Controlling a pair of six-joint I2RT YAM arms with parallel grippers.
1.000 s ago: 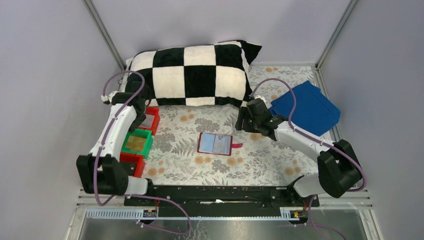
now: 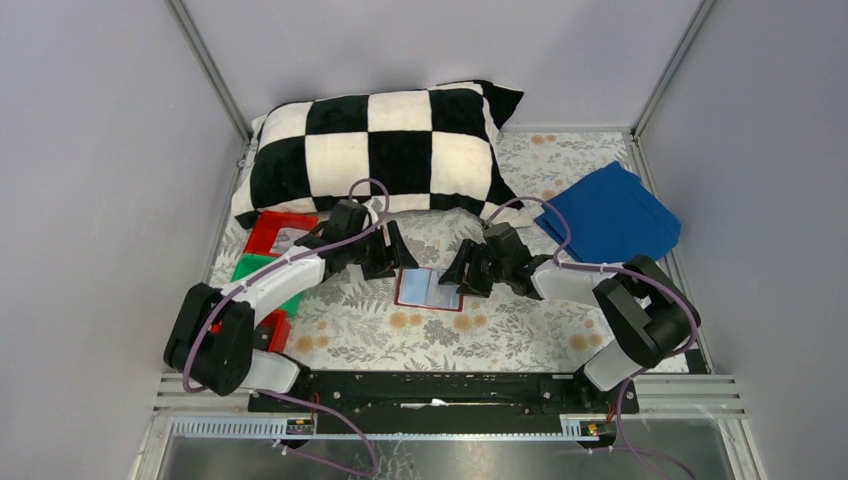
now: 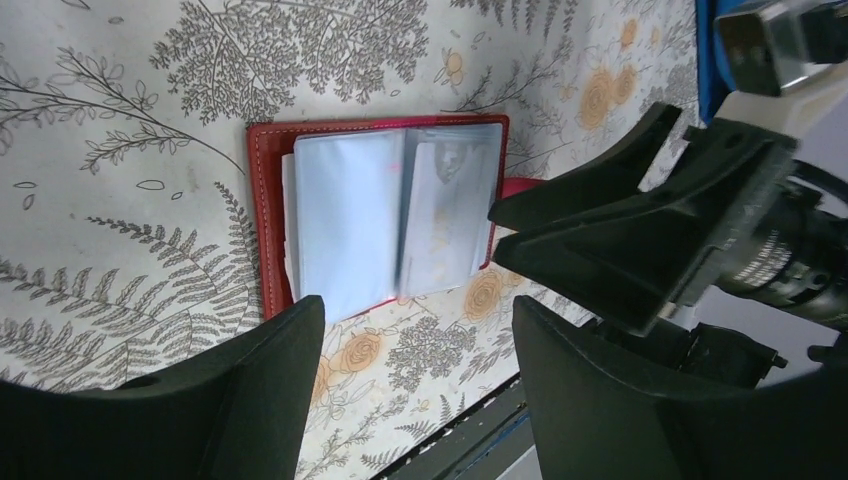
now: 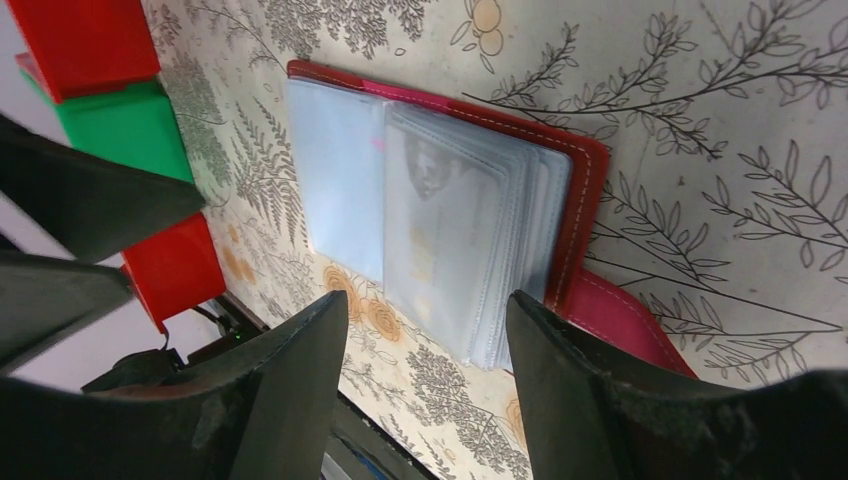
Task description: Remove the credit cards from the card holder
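The card holder lies spread flat on the patterned cloth, its red cover (image 3: 268, 220) rimming pale pages. On the left side is a bluish page (image 3: 348, 220); on the right a stack of clear sleeves (image 4: 450, 220), through which a faint portrait shows. My left gripper (image 2: 395, 268) hovers by the holder's upper left edge, its fingers (image 3: 270, 380) apart with nothing between them. Over the right edge, my right gripper (image 2: 462, 283) stands open and empty, covering part of the sleeves in the top view. A pale card shows in the sleeves.
At the left stand red (image 2: 265, 232) and green (image 2: 250, 264) bins, partly hidden by my left arm. A checkered pillow (image 2: 400, 145) fills the back, and a folded blue cloth (image 2: 615, 215) lies at the right. Cloth in front of the holder is clear.
My left gripper has swung from above the bins rightward to the card holder. My right gripper has come left and forward onto the holder's right side. The holder has stayed in place.
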